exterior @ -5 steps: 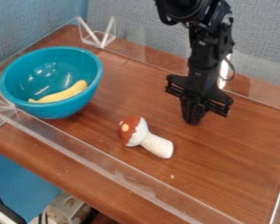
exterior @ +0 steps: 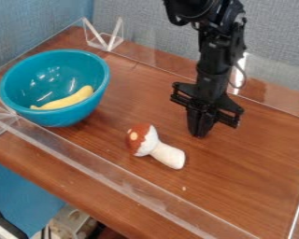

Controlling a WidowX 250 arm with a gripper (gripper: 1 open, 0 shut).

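My black gripper [exterior: 202,119] reaches down over the wooden tabletop right of centre, its fingertips low near the wood; whether anything is between them is hidden by its dark body. A toy mushroom [exterior: 163,151] with a pale-spotted, reddish-brown cap and white stem lies in front of it, apart from it. A blue bowl [exterior: 79,110] at the left holds a yellow banana [exterior: 64,99].
Clear plastic edging runs along the front and back of the wooden table [exterior: 239,177]. A clear plastic bracket [exterior: 102,37] is at the back left. Bare wood lies to the right and between bowl and gripper.
The gripper has shifted a little leftward. The mushroom, bowl and banana have not moved.
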